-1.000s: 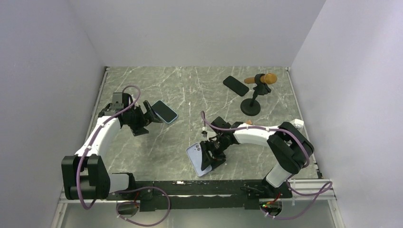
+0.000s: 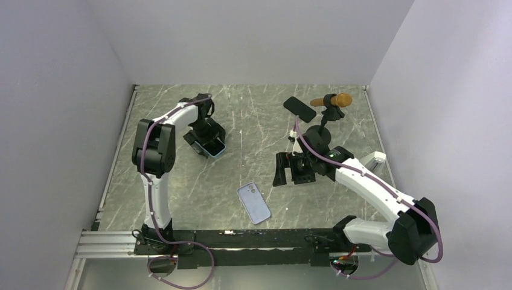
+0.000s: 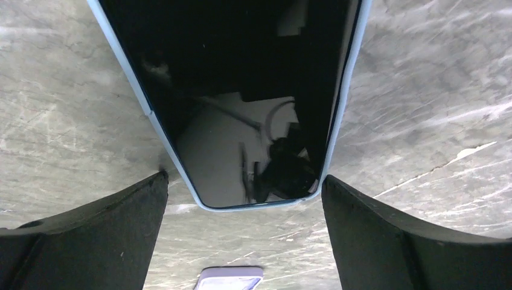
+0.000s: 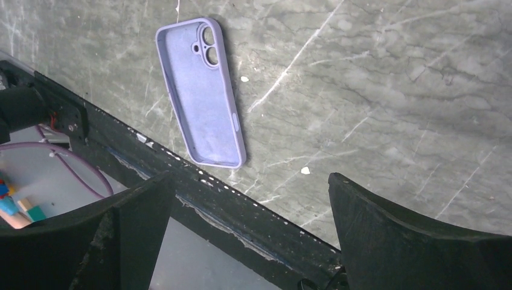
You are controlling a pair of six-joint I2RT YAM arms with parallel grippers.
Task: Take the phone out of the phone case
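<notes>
A black-screened phone in a light blue case [image 3: 241, 139] lies face up on the table under my left gripper [image 2: 206, 140]. In the left wrist view its open fingers stand on either side of the phone's lower end; the right fingertip seems to meet the case edge, while the left one is apart from it. An empty lavender phone case [image 4: 202, 96], open side up, lies near the table's front edge. Up and to its right in the top view is my right gripper [image 2: 291, 175], open and holding nothing. Another black phone [image 2: 299, 109] lies at the back.
A black stand holding an orange-brown cylinder [image 2: 331, 101] rises at the back right, partly behind the right arm. A small white object [image 2: 375, 159] sits by the right edge. Bare marble tabletop [image 2: 253, 145] lies between the arms.
The left arm has swung right and over the blue-cased phone, which has not visibly moved. My right gripper has left the lavender case, moving right and farther back; the case stays on the table.
</notes>
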